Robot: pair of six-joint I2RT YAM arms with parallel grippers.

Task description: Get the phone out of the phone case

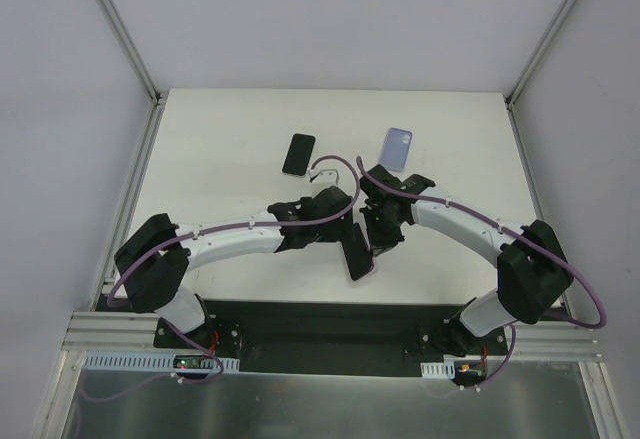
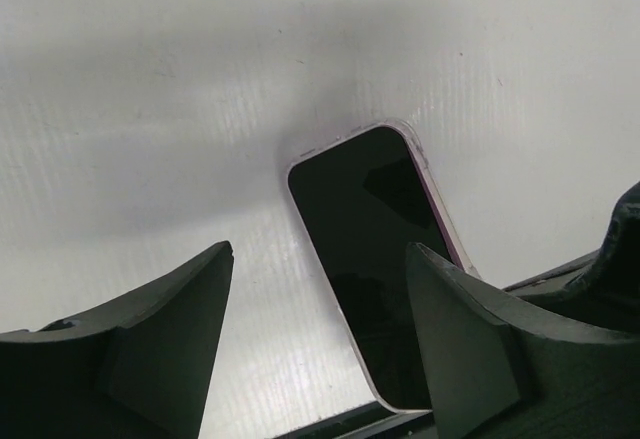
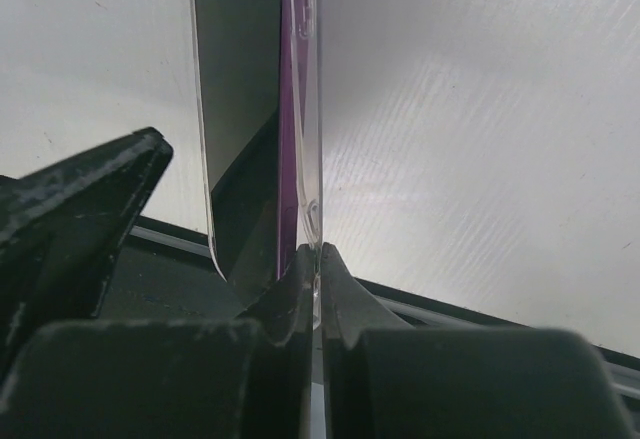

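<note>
A black-screened phone [image 1: 357,259] with a purple side [image 3: 288,109] lies near the table's front edge, its far end away from me. Along its right side runs a clear case [image 3: 308,129]. My right gripper is shut on the wall of that clear case, beside the phone's purple edge. The left gripper stands open, nothing clasped between its fingers; its right finger [image 2: 450,329] overlaps the phone's screen [image 2: 370,229] in the left wrist view. How much of the phone's back sits inside the case is hidden.
Farther back on the white table lie another dark phone-shaped slab [image 1: 298,155] and a blue-grey one [image 1: 396,149]. Both arms crowd close together over the phone. Bare tabletop [image 1: 250,279] spreads to the left, and the dark front edge is just below.
</note>
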